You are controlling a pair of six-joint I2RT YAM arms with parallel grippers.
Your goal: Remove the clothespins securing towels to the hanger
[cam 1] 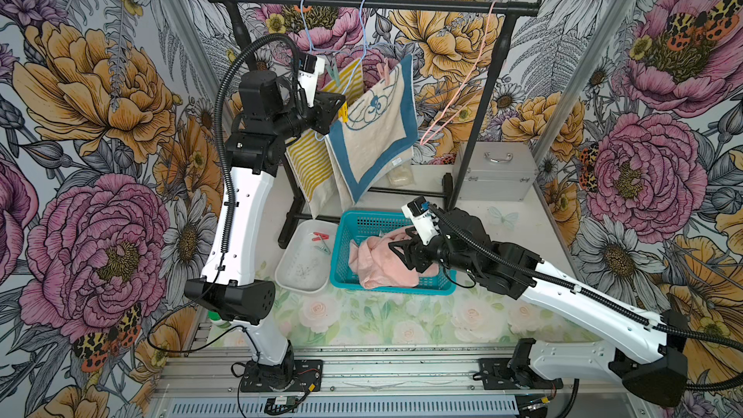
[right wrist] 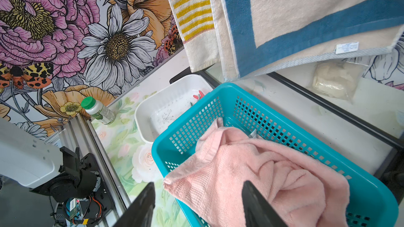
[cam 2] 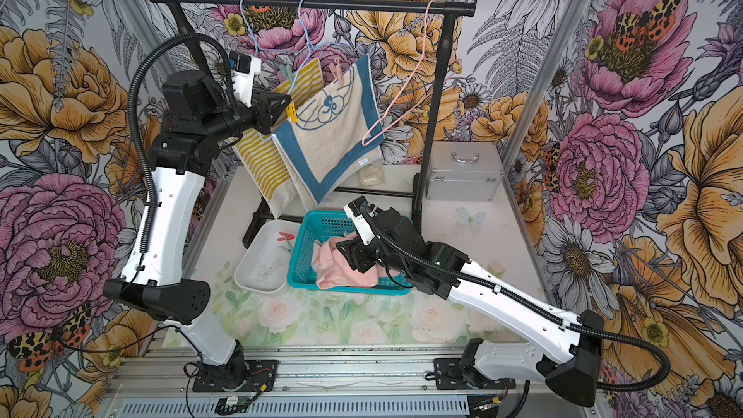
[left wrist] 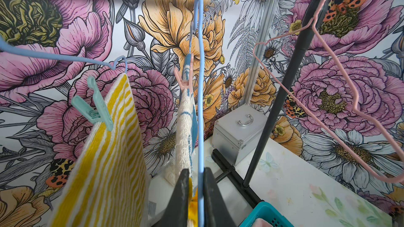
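A white towel with a blue border [cam 1: 377, 116] hangs by the edge, with a pink clothespin [left wrist: 184, 79] near its far top corner. A yellow clothespin [left wrist: 192, 210] shows low between the fingertips of my left gripper, which is shut beside the near part of that towel. The blue hanger wire [left wrist: 200, 100] runs close in front. To the left, a green clothespin [left wrist: 96, 105] grips the yellow-striped towel [left wrist: 105, 164] under another blue hanger. Above a crumpled pink towel [right wrist: 256, 172], my right gripper is open and empty.
The pink towel lies in a teal basket [cam 1: 360, 220]. Left of it stands a white tray [cam 1: 305, 263] with clothespins inside. An empty pink hanger [cam 1: 470, 69] hangs from the black rail [cam 1: 433, 4]. A silver case [cam 1: 495, 174] stands at the back right.
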